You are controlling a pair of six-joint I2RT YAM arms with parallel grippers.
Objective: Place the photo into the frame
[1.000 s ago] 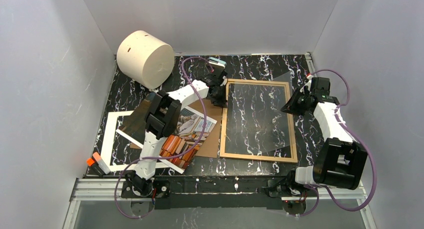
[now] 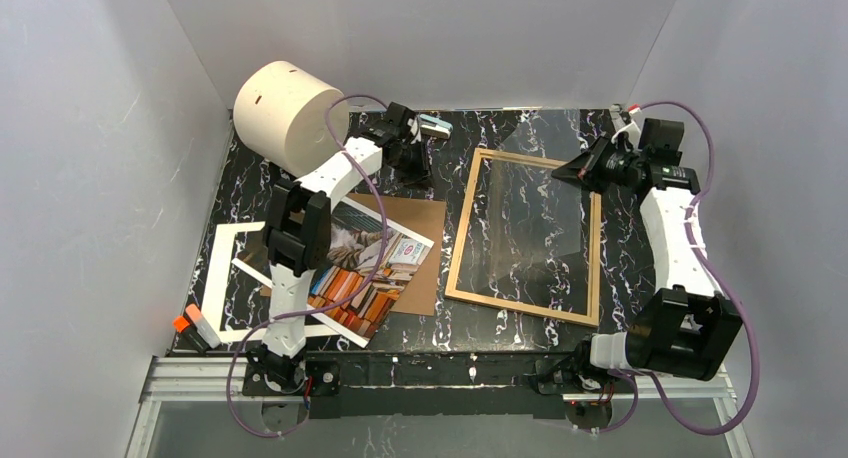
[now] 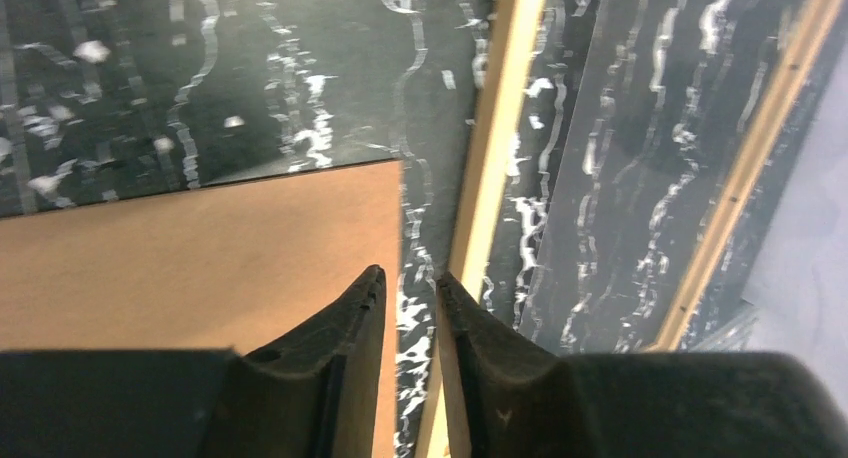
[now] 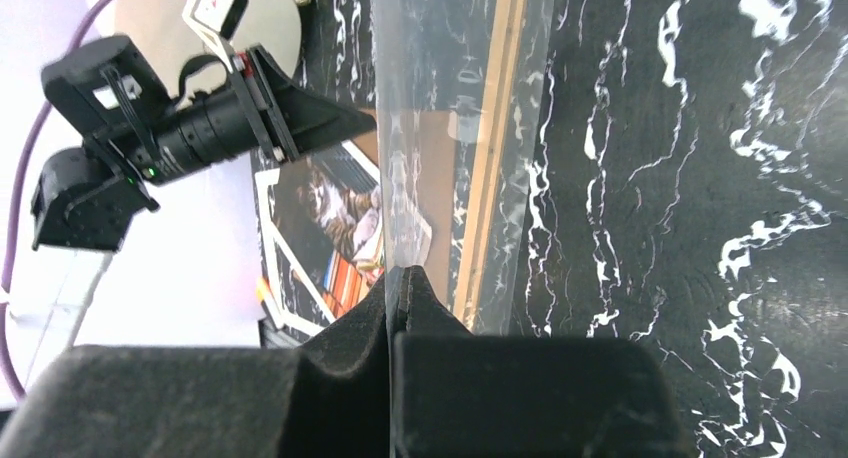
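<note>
The wooden frame (image 2: 458, 238) lies on the right half of the table. My right gripper (image 2: 558, 174) is shut on a clear sheet (image 2: 535, 218) over the frame's far right part; in the right wrist view the sheet (image 4: 455, 38) rises from between the fingertips. The photo (image 2: 365, 288), showing a cat and orange book spines, lies tilted at the left, partly under my left arm. My left gripper is narrowly open, nothing between its fingers, behind the brown backing board (image 2: 425, 278) and left of the frame.
A white mat (image 2: 216, 278) lies partly under the photo at the far left. Two markers (image 2: 195, 328) rest near its front corner. A big cream cylinder (image 2: 290, 118) stands at the back left, and a small pale-blue item (image 2: 434, 125) lies behind my left gripper.
The frame has shifted right and back. My left gripper has moved left, away from the frame's side. My right gripper has edged left over the frame, and the clear sheet has shifted with it.
</note>
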